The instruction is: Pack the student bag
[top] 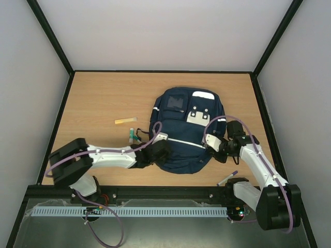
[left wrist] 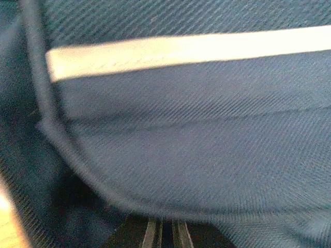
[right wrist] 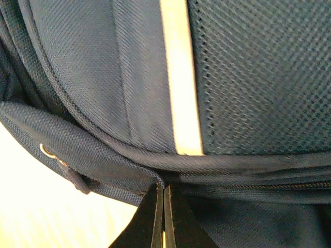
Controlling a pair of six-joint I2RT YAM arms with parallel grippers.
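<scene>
The navy backpack lies on the wooden table with its white-striped front pocket up. At the bag's lower left edge is my left gripper, its fingertips shut low in the left wrist view, below the curved pocket edge; whether fabric lies between them is hard to see. My right gripper is shut at the bag's right side, its tips on the dark fabric edge; a thin fold seems to run into them. A yellow item and a green-and-white tube lie left of the bag.
A white marker with a purple cap lies at the front right, near the right arm's base. A dark strap sticks out from the bag's left side. The table's back left is bare.
</scene>
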